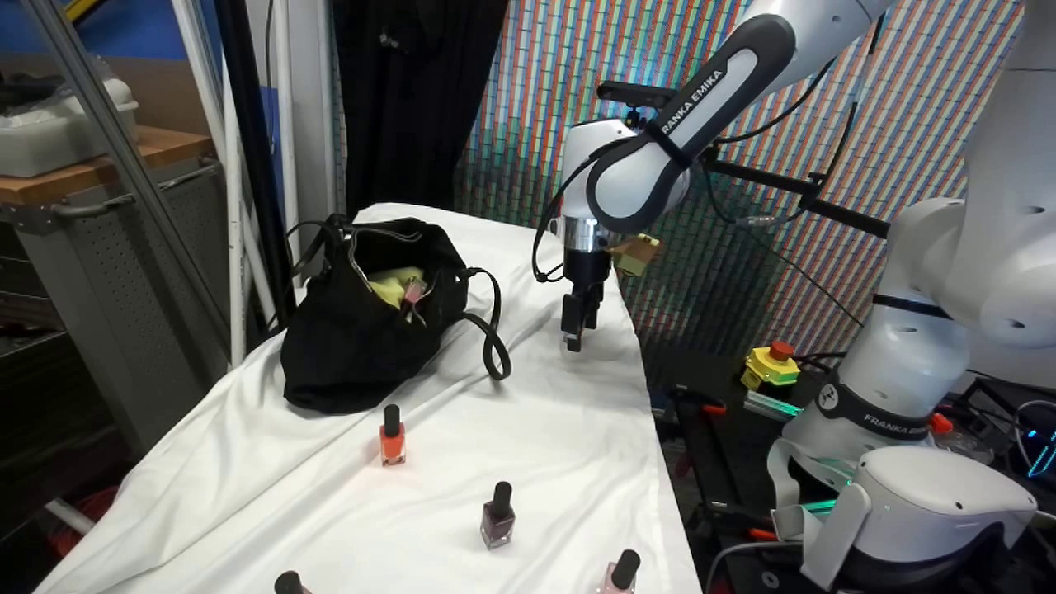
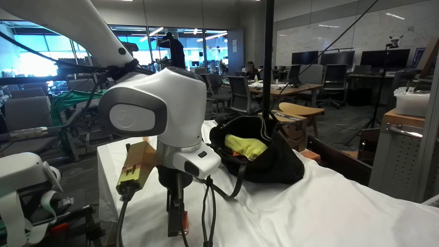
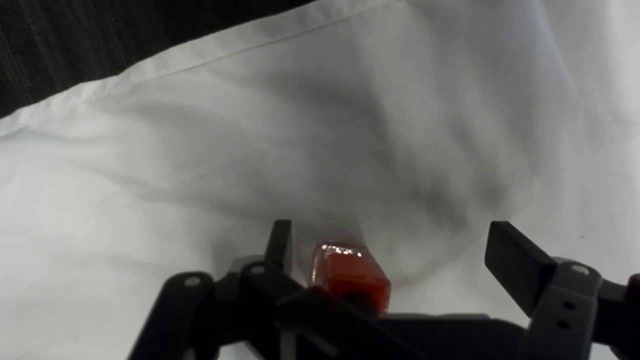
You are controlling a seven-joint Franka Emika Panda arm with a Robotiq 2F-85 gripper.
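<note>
A red nail polish bottle (image 3: pixel 351 277) rests on the white cloth, its cap hidden by the gripper in the wrist view. My open gripper is low around it. The bottle lies between the two fingers, much closer to the left one, with a wide gap on the right. In exterior view 2, red glass of the bottle (image 2: pixel 186 223) peeks out beside the gripper (image 2: pixel 177 220). Exterior view 1 has the gripper (image 1: pixel 576 327) near the cloth's right edge, its fingers largely hiding the bottle. A black bag (image 1: pixel 361 332) stands open with yellow cloth (image 1: pixel 393 285) inside.
Nearer the exterior view 1 camera stand an orange bottle (image 1: pixel 393 445), a dark purple one (image 1: pixel 497 521), a pink one (image 1: pixel 619 577) and a black cap (image 1: pixel 289 583) at the frame's edge. A bag strap (image 1: pixel 492 341) reaches toward the gripper. White cloth lies bare between them.
</note>
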